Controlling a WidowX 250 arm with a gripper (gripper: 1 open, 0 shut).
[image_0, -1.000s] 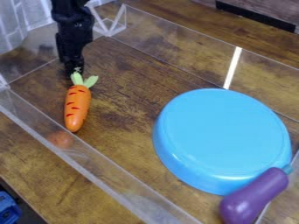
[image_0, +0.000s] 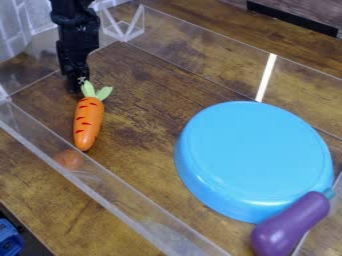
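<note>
A toy carrot (image_0: 88, 124) lies on the wooden floor of a clear-walled enclosure, its pale green leaves pointing up toward my dark gripper (image_0: 75, 70) at the back left. The gripper's lower end is just behind the leaves; whether it is open or shut does not show.
A large blue disc (image_0: 247, 155) fills the right side, with a toy eggplant (image_0: 287, 226) at its lower right edge. Clear walls (image_0: 120, 200) border the area. The middle floor is free. A blue object (image_0: 7, 238) sits outside at the lower left.
</note>
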